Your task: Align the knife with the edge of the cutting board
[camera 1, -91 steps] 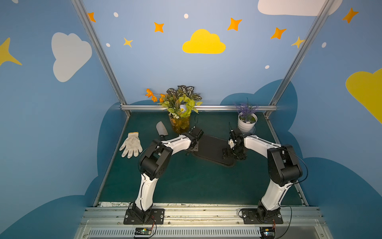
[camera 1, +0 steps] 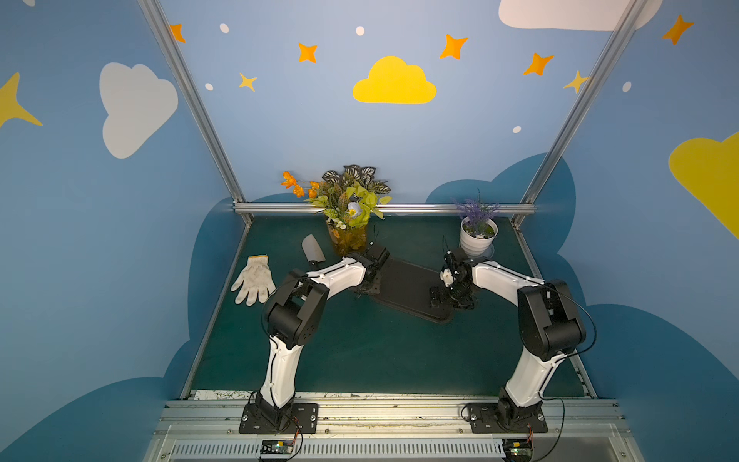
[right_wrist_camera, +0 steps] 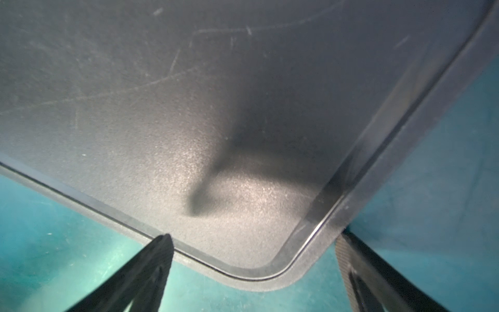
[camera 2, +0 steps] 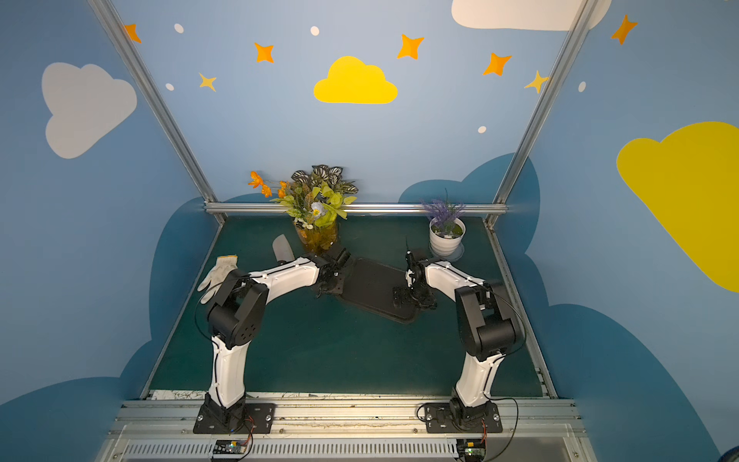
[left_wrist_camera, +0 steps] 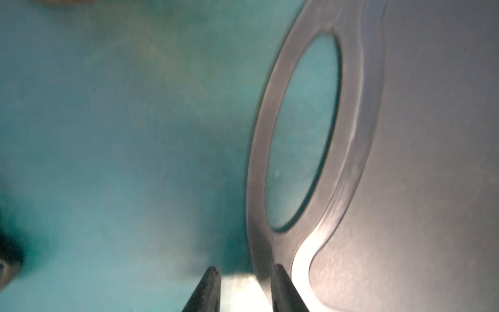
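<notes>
The dark cutting board (camera 1: 408,288) lies mid-table, its handle end (left_wrist_camera: 343,130) under my left gripper. My left gripper is part open at the handle's lower end; whether anything sits between its fingertips is unclear. My right gripper stands open over the board's rounded corner (right_wrist_camera: 249,273), at the right end. The knife (camera 1: 311,248) lies left of the board, beside the flower vase, its handle partly hidden behind my left arm in the top views.
A white glove (camera 1: 254,281) lies at the far left. A flower vase (camera 1: 346,238) stands at the back, a white plant pot (camera 1: 475,242) at the back right. The front of the table is clear.
My left arm has moved slightly to the left over the last second. The right arm has not visibly moved.
</notes>
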